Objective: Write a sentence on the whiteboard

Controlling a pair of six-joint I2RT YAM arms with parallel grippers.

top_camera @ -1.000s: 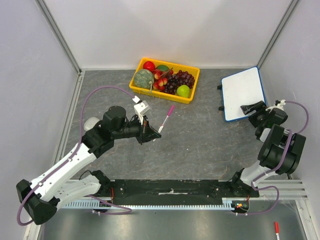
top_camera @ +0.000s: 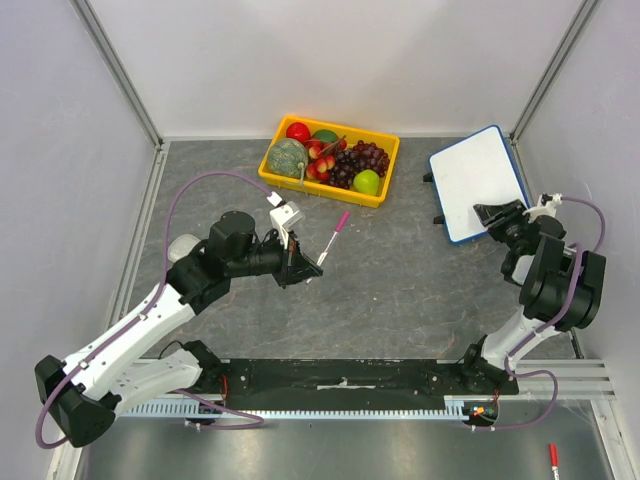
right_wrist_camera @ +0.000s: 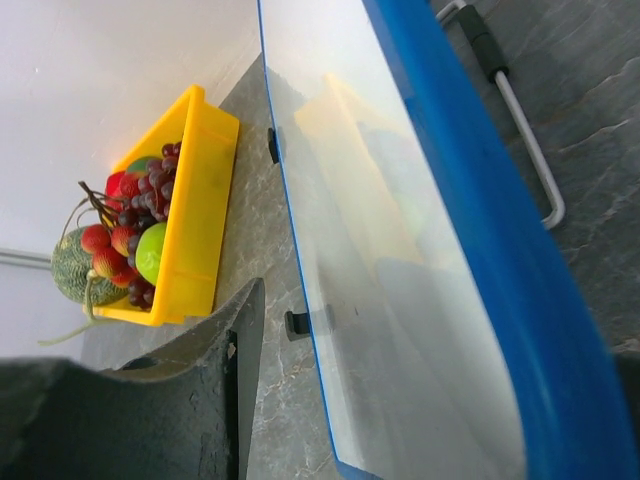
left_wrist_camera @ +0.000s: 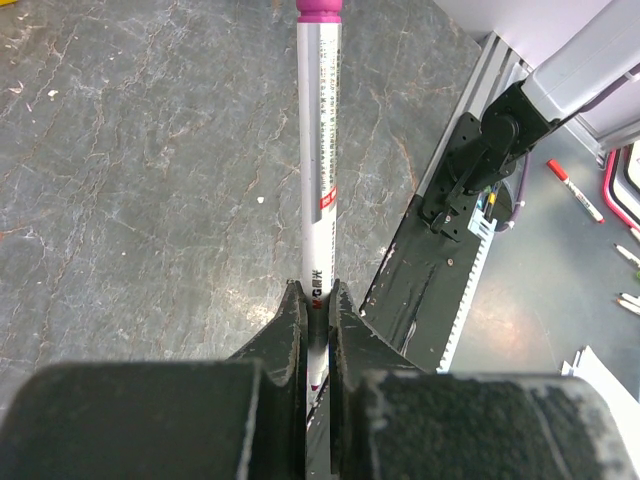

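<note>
A white marker with a pink cap is clamped upright between the fingertips of my left gripper. From above, this marker slants over the grey surface, its pink end away from the left arm. On the far right is the blue-edged whiteboard, turned at an angle, its face blank where visible. My right gripper is shut on the board's lower right part, one finger across the white face. In the right wrist view the board passes between the fingers; one finger shows on its white side, the other is mostly hidden.
A yellow basket of fruit stands at the back centre. The grey surface between the arms is clear. The right wall is close to the board. A red marker lies beyond the front rail.
The whiteboard has shifted a little to the left and turned slightly, along with my right gripper. My left arm and its marker have barely moved.
</note>
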